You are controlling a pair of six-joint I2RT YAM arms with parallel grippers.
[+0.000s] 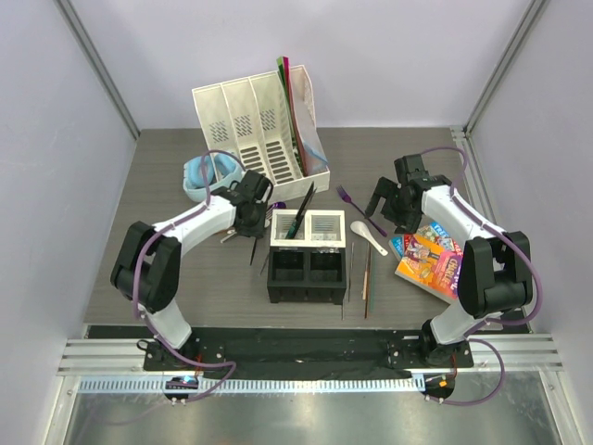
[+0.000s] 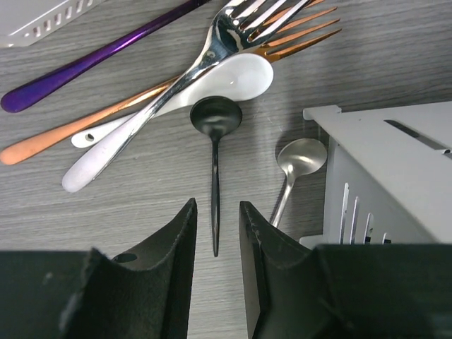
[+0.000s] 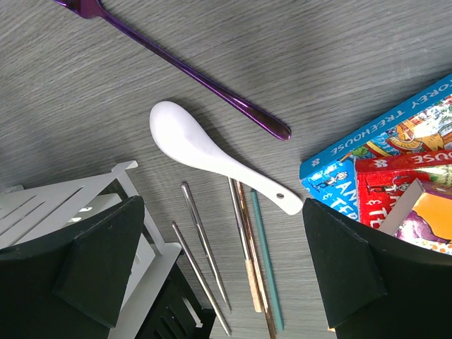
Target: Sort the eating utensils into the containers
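In the left wrist view a black spoon (image 2: 215, 180) lies on the table, its handle end between the fingers of my part-open left gripper, which grips nothing. Beyond it a white spoon (image 2: 244, 76), a silver fork (image 2: 191, 74), a copper fork (image 2: 85, 121) and a purple utensil (image 2: 92, 63) overlap or lie close. A small silver spoon (image 2: 300, 159) rests right of it, beside the container. My right gripper is open above a white spoon (image 3: 205, 152); a purple fork (image 3: 191, 69) and several chopsticks (image 3: 205, 244) lie around that.
A two-part container, white behind and black in front (image 1: 307, 290), stands mid-table with dark utensils (image 1: 300, 211) in its white part. A white rack (image 1: 246, 120) stands behind, a bowl with blue rolls (image 1: 196, 193) at left. Colourful books (image 1: 431, 260) lie under the right arm.
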